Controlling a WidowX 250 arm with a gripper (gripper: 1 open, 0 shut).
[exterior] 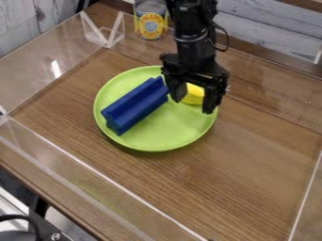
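A green round plate (160, 137) holds a long blue block (134, 105) on its left half and a yellow object (195, 95) at its upper right, partly hidden by the black gripper (194, 92). The gripper hangs from the arm over the plate's back right, its fingers apart around or just over the yellow object; whether they touch it I cannot tell.
A can with a yellow label (151, 21) stands at the back, near a clear plastic piece. The wooden table (239, 179) is clear in front and to the right. A white wall edge runs along the back.
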